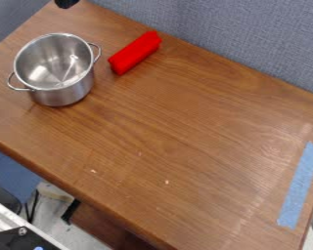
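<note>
A stainless pot (55,70) with two side handles stands on the wooden table (172,146) at the upper left. A long red object (134,52) lies diagonally just right of it, toward the back. Only a small dark piece, likely of my gripper, shows at the top edge above the pot; its fingers and anything between them are out of frame.
A blue strip (297,184) lies along the right side of the table. A grey padded wall runs along the back. The middle and front of the table are clear. The table's edge is at the lower left, with cables below.
</note>
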